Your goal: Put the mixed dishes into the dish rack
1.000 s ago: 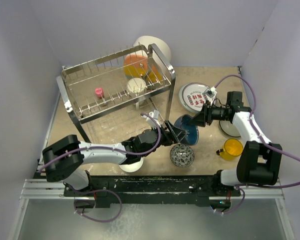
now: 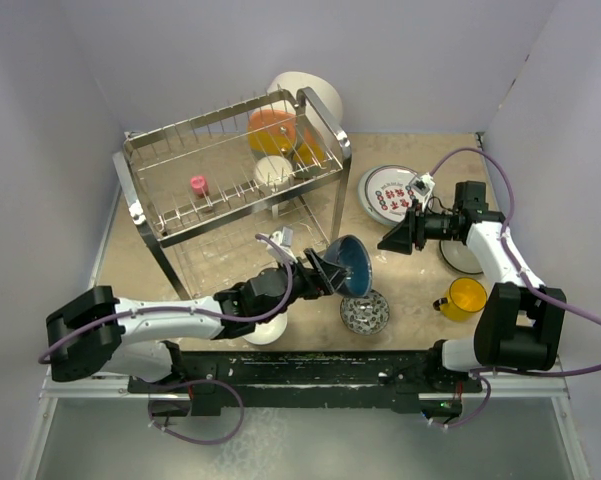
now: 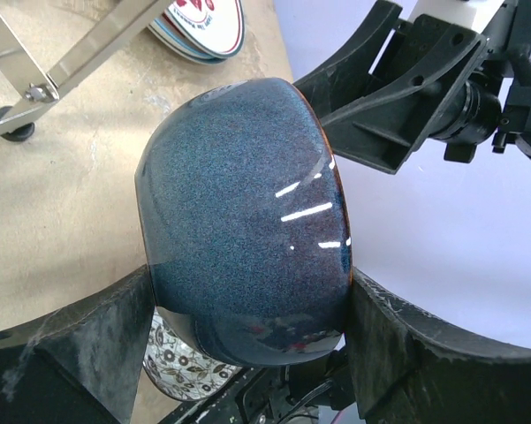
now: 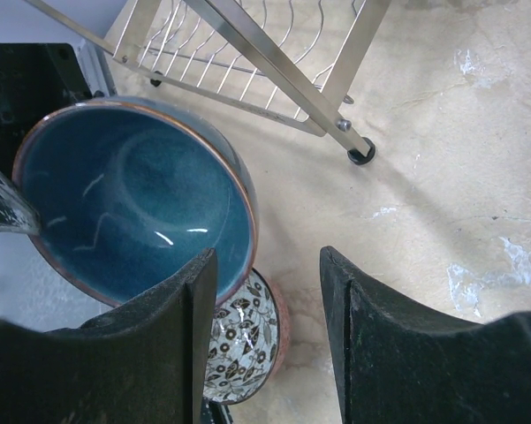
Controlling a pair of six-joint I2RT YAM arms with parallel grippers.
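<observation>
A glossy blue bowl (image 2: 351, 266) is tipped on its side above the table in the top view, its hollow facing right. My left gripper (image 2: 330, 274) is shut on the blue bowl, with one finger on each side of it in the left wrist view. To its right, my right gripper (image 2: 398, 238) stands open and empty, and the right wrist view shows a wide gap between its fingers. The two-tier metal dish rack (image 2: 252, 208) stands at the left. Its upper tier holds an orange dish (image 2: 270, 130), a white mug (image 2: 273, 174) and a small pink item (image 2: 199, 185).
Below the blue bowl sits a patterned bowl (image 2: 365, 312). Stacked plates (image 2: 392, 193) lie at the back right, a yellow mug (image 2: 466, 298) at the front right. A pale plate (image 2: 462, 258) is partly under the right arm, and a white dish (image 2: 267, 331) partly under the left.
The blue bowl has moved left with my left gripper, away from the right gripper, which it overlapped in the earliest top view. The right arm stays where it was.
</observation>
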